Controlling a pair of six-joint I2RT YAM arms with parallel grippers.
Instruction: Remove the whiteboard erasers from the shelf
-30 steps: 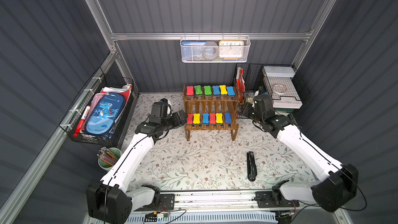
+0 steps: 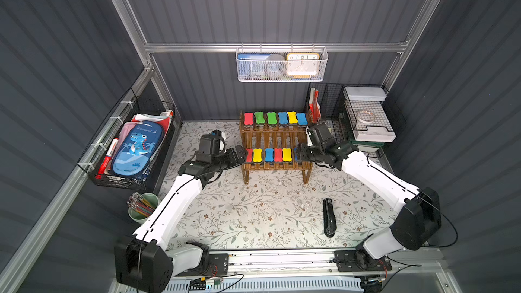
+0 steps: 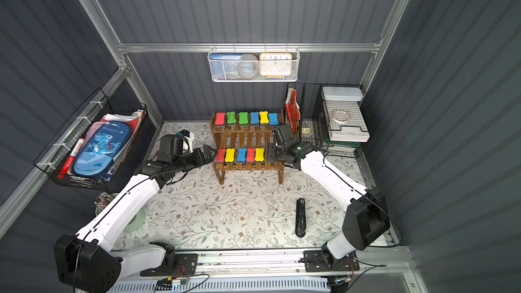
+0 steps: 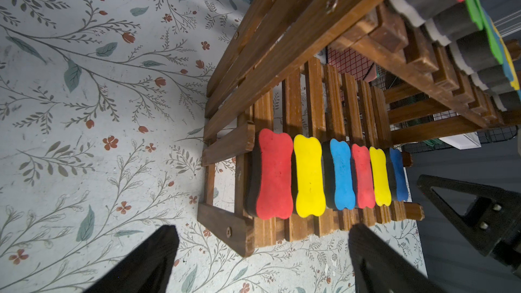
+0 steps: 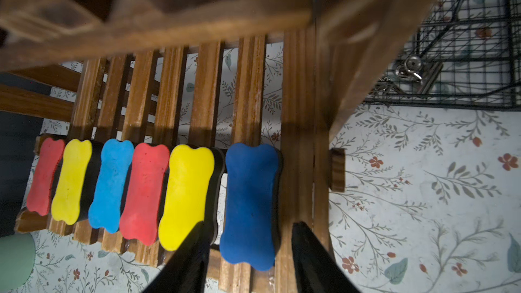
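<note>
A two-tier wooden shelf (image 2: 275, 166) carries a row of coloured erasers on each tier. On the lower tier, the dark blue eraser (image 5: 250, 203) stands at the right end beside a yellow eraser (image 5: 187, 195). My right gripper is part open at the front of the dark blue one, a finger on either side of it; whether they touch it I cannot tell. At the shelf's left end my left gripper is open and empty, near the lower red eraser (image 4: 274, 176). The upper row, with a green eraser (image 2: 272, 118), rests undisturbed.
A black stapler (image 2: 329, 218) lies on the table at front right. Wire baskets with a white box (image 2: 369, 127) stand behind the right arm. A pencil cup (image 2: 153, 201) is at the left. The table's front middle is clear.
My right gripper has moved left from beside the shelf to the lower tier's right end, covering much of the dark blue eraser from above. The left arm and the erasers look unmoved.
</note>
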